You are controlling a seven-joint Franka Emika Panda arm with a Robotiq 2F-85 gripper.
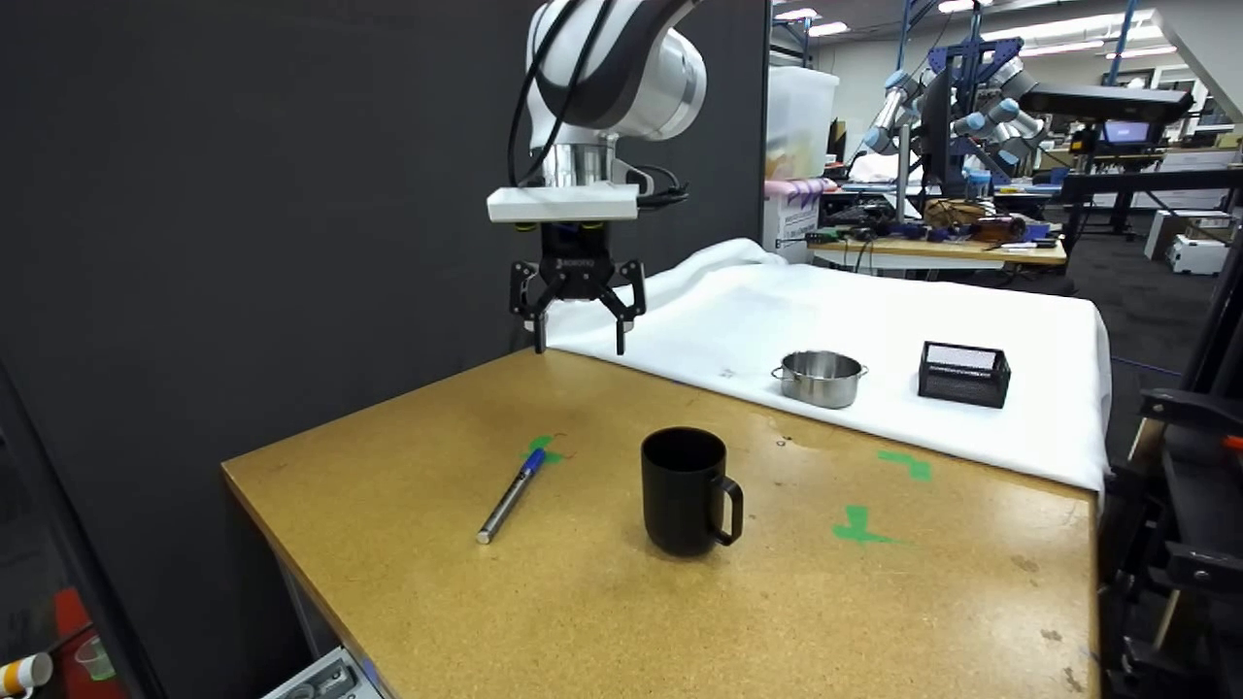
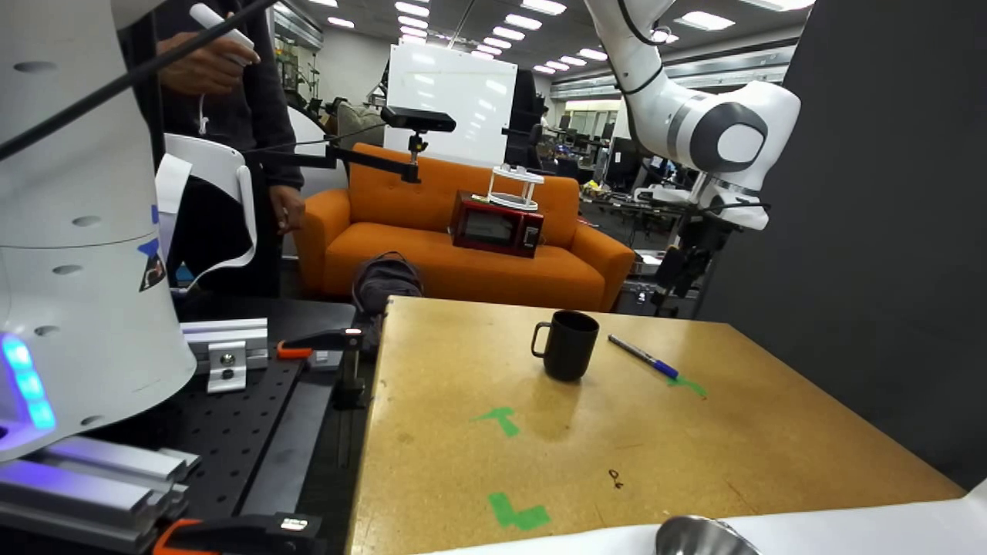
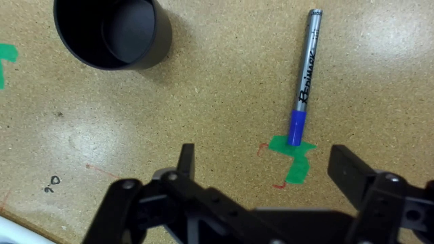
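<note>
A silver marker with a blue cap (image 3: 303, 81) lies on the wooden table, its cap end over a piece of green tape (image 3: 299, 168). Beside it a black mug (image 1: 683, 495) stands upright, its handle pointing right in exterior view 1; the wrist view looks down into the mug (image 3: 130, 32) and it appears empty. Above the table's far side hangs my gripper (image 1: 580, 338), open with nothing between its fingers. In the wrist view the marker's cap end lies ahead of the gap between the spread fingertips, apart from both.
On the white cloth (image 1: 746, 309) stand a small metal pot (image 1: 821, 381) and a black mesh basket (image 1: 963, 375). A dark wall (image 1: 291, 210) rises along one side of the table. Several green tape marks dot the tabletop, which is otherwise mostly clear.
</note>
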